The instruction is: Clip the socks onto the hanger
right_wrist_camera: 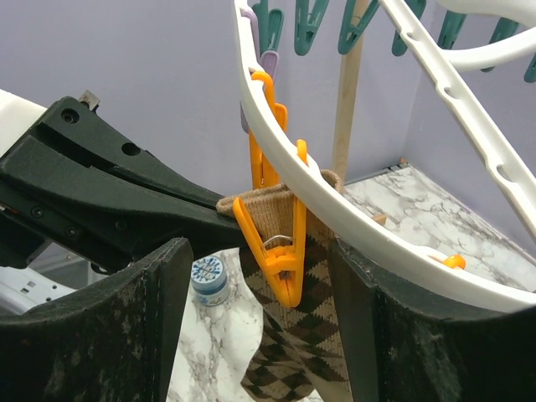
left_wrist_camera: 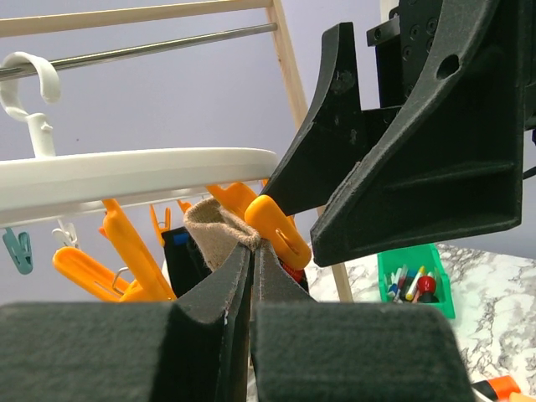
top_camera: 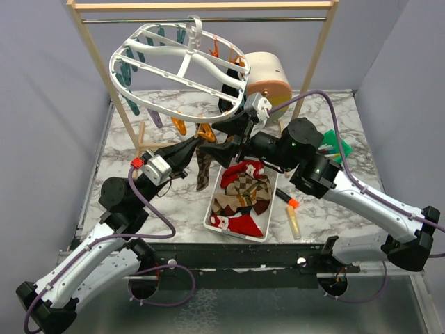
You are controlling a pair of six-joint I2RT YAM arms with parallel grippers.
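A brown checkered sock [right_wrist_camera: 289,335] hangs below the white hanger's rim [top_camera: 163,111], its tan cuff up by an orange clip [right_wrist_camera: 285,260]. The left gripper is shut on one edge of that cuff, just under the rim. Open, the right gripper has one finger [right_wrist_camera: 138,310] on each side of the clip, apart from it in the right wrist view. The clip's arms lie across the front of the cuff in that view; whether they pinch the cloth I cannot tell. In the top view both grippers meet at the hanger's near right.
Other orange clips [left_wrist_camera: 138,251] and several teal clips hang along the rim. A dark sock [top_camera: 230,87] hangs at its right. Below stands a white bin [top_camera: 208,221] of socks. A cylinder [top_camera: 268,76] is behind; a green box [top_camera: 335,145] stands at the right.
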